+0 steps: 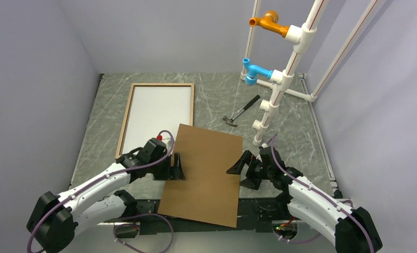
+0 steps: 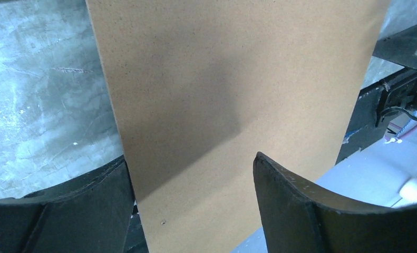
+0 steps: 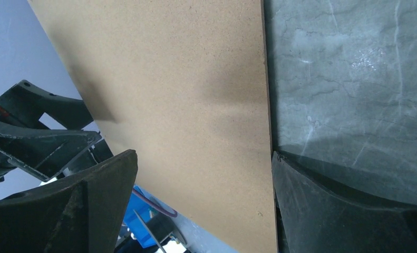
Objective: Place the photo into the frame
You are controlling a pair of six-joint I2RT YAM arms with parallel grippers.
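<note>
A brown board (image 1: 203, 168), presumably the photo's back, lies over the near edge of the table, its top-left corner overlapping the white frame (image 1: 158, 116) with its wooden border. My left gripper straddles the board's left edge, part open, one finger at that edge and the other over the board. My right gripper is at the board's right edge, open, with one finger against the edge and the other over the surface.
A white pipe stand (image 1: 283, 79) with orange and blue fittings (image 1: 258, 71) stands at the back right. A hammer (image 1: 240, 110) lies beside it. Grey table (image 1: 111, 100) is bare left of the frame.
</note>
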